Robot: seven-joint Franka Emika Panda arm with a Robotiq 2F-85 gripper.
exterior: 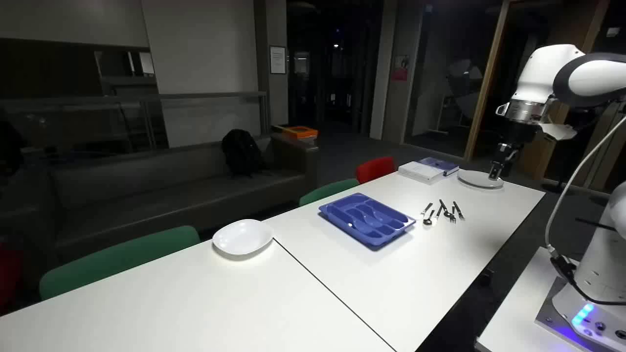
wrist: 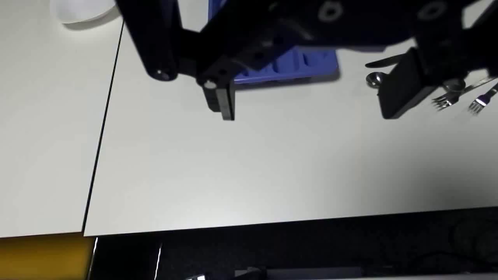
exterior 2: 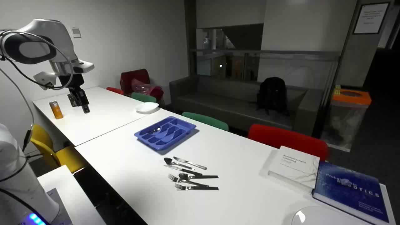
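Observation:
My gripper hangs in the air above the table with its fingers wide apart and nothing between them. The wrist view shows bare white table [wrist: 298,158] under the gap. A blue cutlery tray [exterior 2: 165,132] lies mid-table, and some cutlery shows in its compartments. Partly covered by my gripper in the wrist view, the tray [wrist: 298,65] sits beyond the fingers. Loose on the table beside the tray are a spoon [exterior 2: 169,161], a knife [exterior 2: 190,162], a fork [exterior 2: 197,187] and several other dark-handled pieces, some crossing each other.
A white bowl [exterior: 242,237] stands near the table's seam. Two books [exterior 2: 294,167] and a pale plate [exterior: 469,179] occupy one end. An orange can [exterior 2: 56,110] stands at the opposite end. Chairs line the table's edges. Much of the tabletop is free.

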